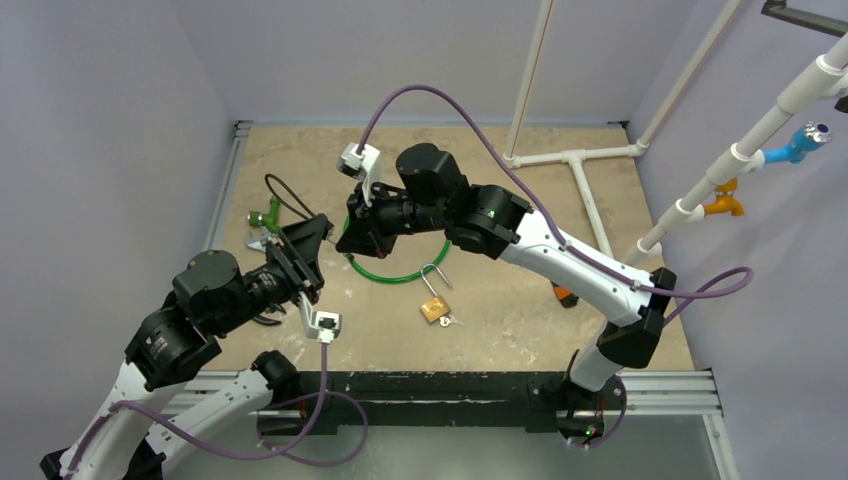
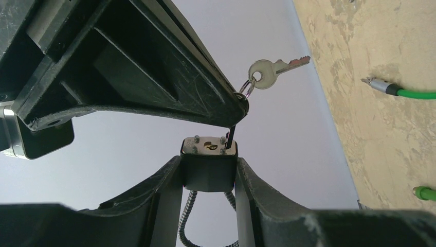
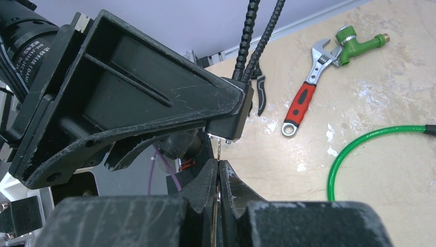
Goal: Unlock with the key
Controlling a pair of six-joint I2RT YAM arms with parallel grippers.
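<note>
My left gripper (image 1: 322, 228) is shut on a black cable lock (image 2: 209, 170), whose metal face with keyhole points toward my right gripper (image 1: 342, 244). The lock's dark cable shows above it in the right wrist view. In the left wrist view a key (image 2: 263, 73) on a ring hangs at the right gripper's tip. My right gripper is shut, its tips close to the lock face, with a thin metal piece (image 3: 219, 150) between tips and lock; whether it enters the keyhole I cannot tell. A brass padlock (image 1: 434, 308) with keys lies on the board below.
A green hose (image 1: 390, 280), an adjustable wrench (image 3: 299, 105) and a green fitting (image 3: 353, 47) lie on the board (image 1: 500, 320). White pipes with blue and orange taps stand along the right side.
</note>
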